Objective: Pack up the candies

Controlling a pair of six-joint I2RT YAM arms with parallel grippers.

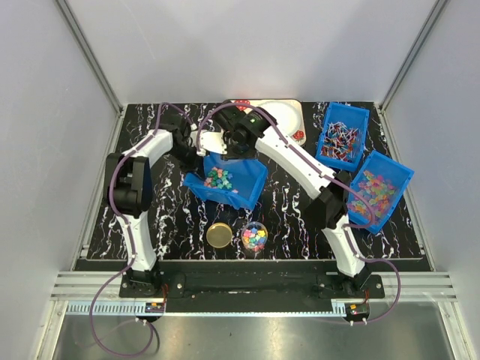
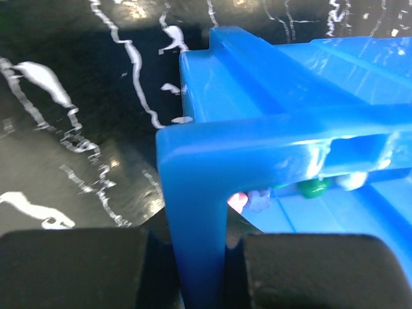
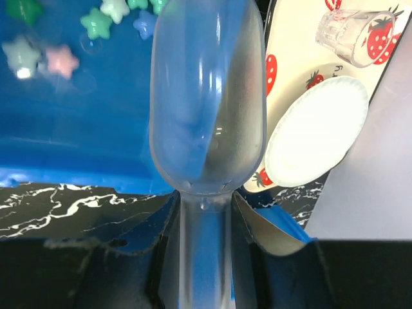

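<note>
A blue bin (image 1: 247,191) with star-shaped candies (image 1: 219,178) sits mid-table, slightly left. My left gripper is shut on the bin's corner rim; pink, green and white candies show beneath it. Above the bin, my right gripper has a clear plastic scoop (image 3: 206,109) between its fingers, pointing up in the right wrist view; whether the fingers press on its handle is hard to tell. A clear bowl of colourful candies (image 1: 254,238) stands at the front, beside a gold lid (image 1: 220,235).
A strawberry tray (image 3: 290,71) with a white plate (image 3: 315,129) and a clear glass (image 3: 354,35) lies at the back. Two blue bins stand at the right, one with wrapped sticks (image 1: 341,141), one with flat colourful candies (image 1: 373,191). The front-left table is clear.
</note>
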